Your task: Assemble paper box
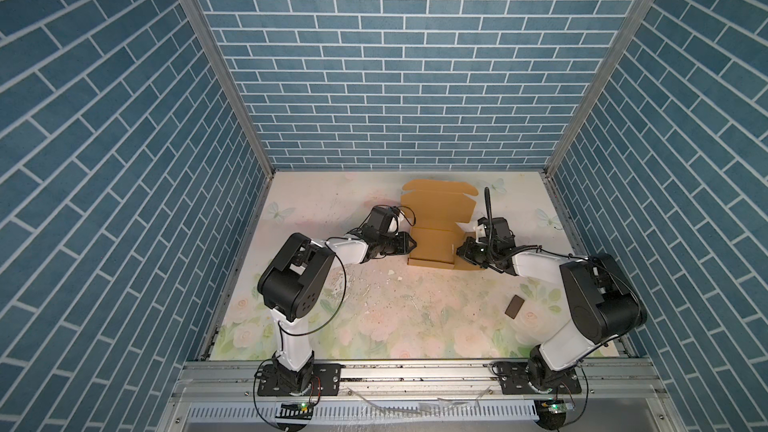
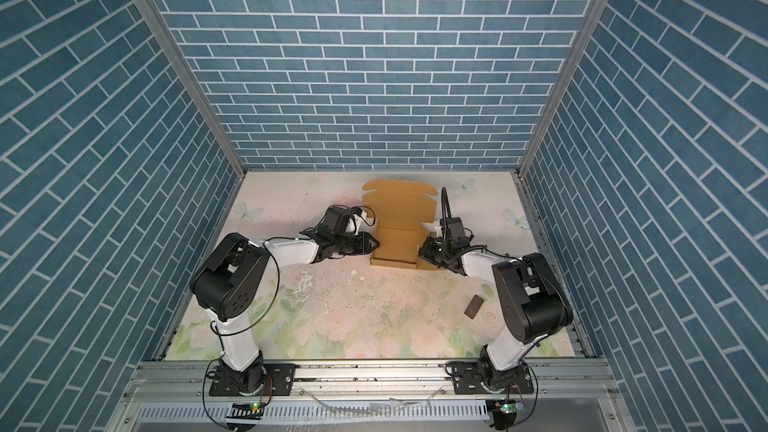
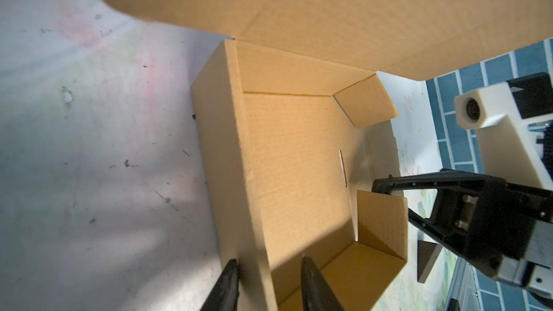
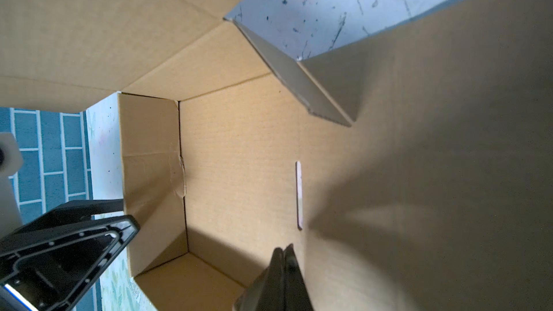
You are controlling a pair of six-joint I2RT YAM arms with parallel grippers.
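The cardboard box (image 1: pixel 433 245) stands on the table with its lid panel (image 1: pixel 437 206) raised at the back. Its left wall (image 3: pixel 221 132) is upright, while on the right a side panel (image 4: pixel 460 195) lies flat with a slot in the floor beside it. Small corner flaps (image 3: pixel 383 221) stand at that right side. My left gripper is part open, its fingers on either side of the left wall's upper edge; whether they touch the board I cannot tell. Over the flat panel's inner edge, my right gripper is shut, with nothing visible between its fingertips.
A dark flat block (image 1: pixel 514 306) lies at the table's front right. White scraps (image 1: pixel 392 273) are scattered in front of the left arm. The front middle of the table is otherwise free.
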